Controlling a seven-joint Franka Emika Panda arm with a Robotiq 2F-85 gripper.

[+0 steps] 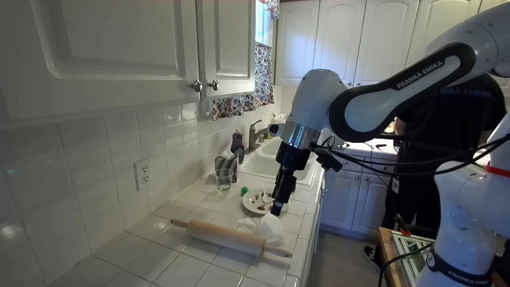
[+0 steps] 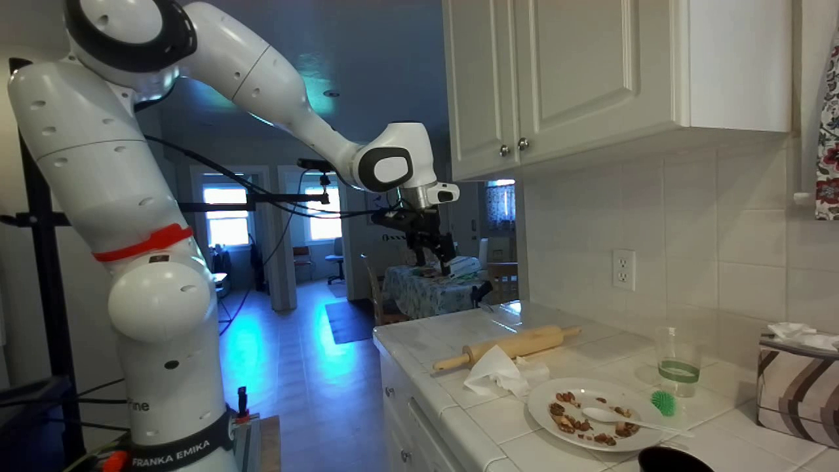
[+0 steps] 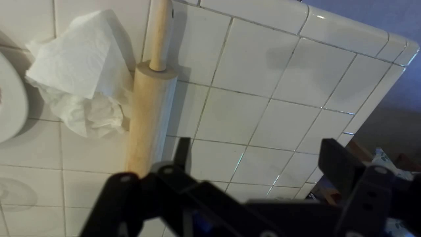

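My gripper is open above the counter, its two black fingers wide apart with only bare tile seen between them. Below and to the left in the wrist view lies a wooden rolling pin, its lower end hidden behind the gripper. Crumpled white paper towel rests beside the pin. A white plate holds brown food scraps and a white plastic spoon. Near the plate's edge sits a green spiky ball, and by it stands a clear cup with a green band.
A striped tissue box stands against the wall side. The dark rim of a cup shows beside the plate. The sink lies farther back, and cabinets overhang the counter. Tiles on the pin's far side from the plate are clear.
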